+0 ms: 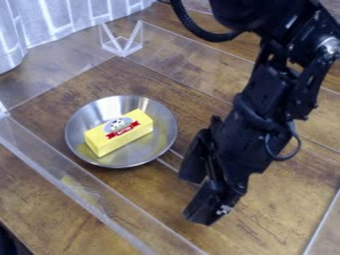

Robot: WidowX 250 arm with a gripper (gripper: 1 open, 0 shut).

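A yellow box with a red-and-white cow label lies in a round metal bowl left of centre. My black gripper is low over the wooden table to the right of the bowl, fingers pointing down and apart from the box. It is open, and I see nothing held between the fingers.
Clear plastic strips or walls run along the table at the left and top. A small clear stand is at the back left, near a white curtain. Bare wood surrounds the gripper.
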